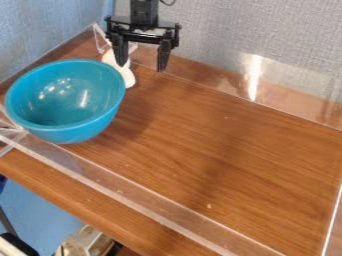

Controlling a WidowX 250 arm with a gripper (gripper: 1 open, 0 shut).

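A glossy turquoise bowl [67,112] sits upright at the left side of the wooden table. Behind it, my black gripper [140,55] hangs near the back of the table with its two fingers spread and nothing visible between them. A white object [122,74] stands just beyond the bowl's right rim, beneath the gripper's left side, partly hidden by the bowl and gripper.
Clear rails [291,103] edge the table, with a textured wall behind. The middle and right of the table are bare. A blue surface and some hardware lie below the front left edge.
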